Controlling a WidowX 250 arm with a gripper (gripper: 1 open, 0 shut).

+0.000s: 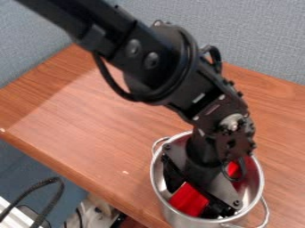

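Note:
My black gripper (211,174) reaches down into a silver metal pot (167,207) at the lower right. Red objects lie in the pot: one (187,199) at the front left and another (234,169) partly behind the gripper on the right. The black body of the gripper hides much of the pot's inside, and its fingertips are hard to make out among dark shapes.
The wooden table (84,107) is clear to the left and behind. Its front-left edge drops to a grey area with black cables (42,191). A grey padded wall stands at the back.

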